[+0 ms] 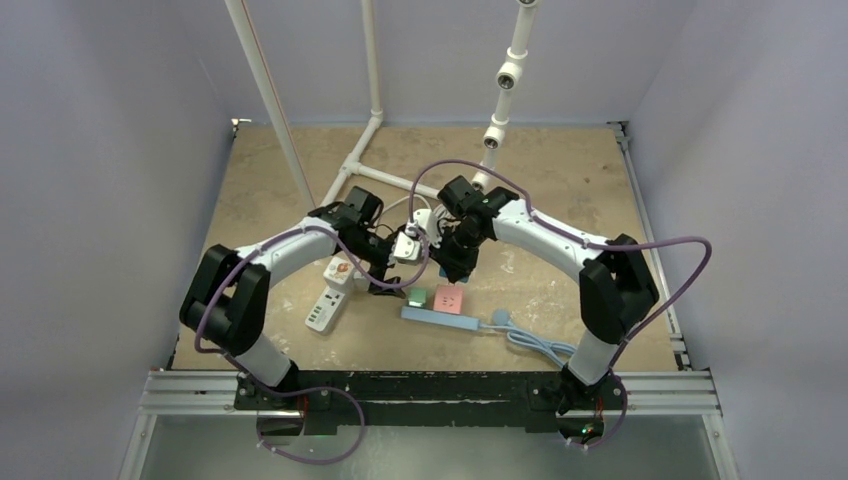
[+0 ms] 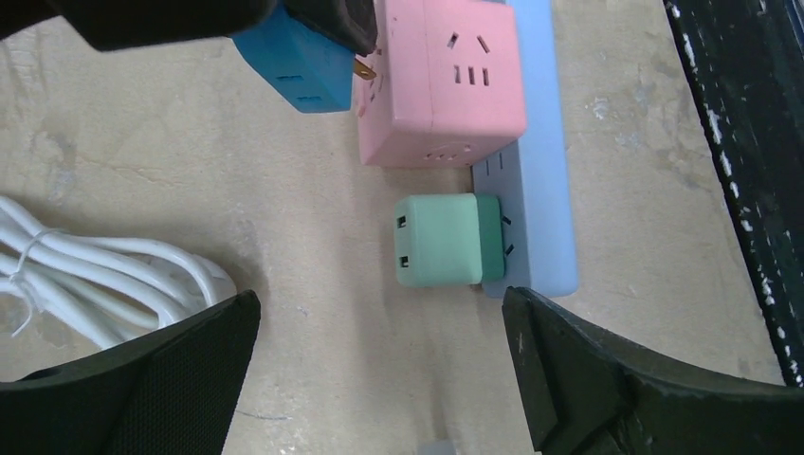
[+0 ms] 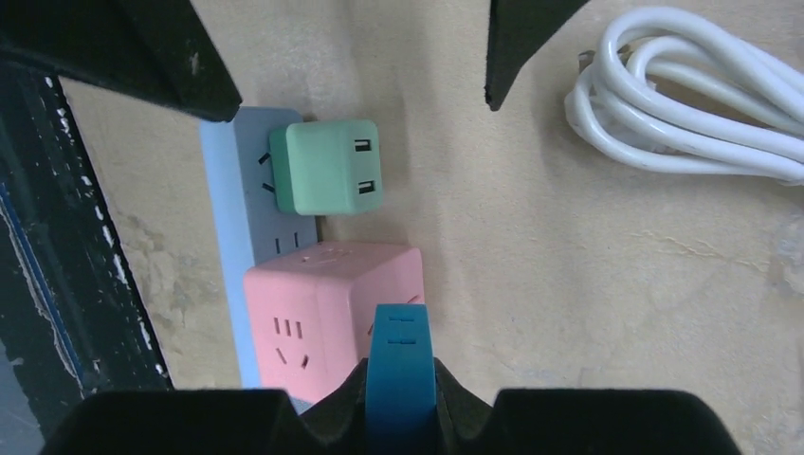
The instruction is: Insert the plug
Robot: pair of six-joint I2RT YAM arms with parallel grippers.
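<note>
My right gripper is shut on a blue plug, held beside the pink socket cube; in the left wrist view a brass pin of it points at the cube's side face. The cube and a green charger (image 3: 337, 166) sit against the light-blue power strip (image 3: 228, 209). My left gripper stands open above the table, nothing between its fingers, facing the green charger and strip.
A bundle of white cable (image 2: 104, 265) lies behind the charger. A white strip with a cube (image 1: 325, 310) lies at left; the light-blue cord (image 1: 535, 340) lies at right. The front edge is dark.
</note>
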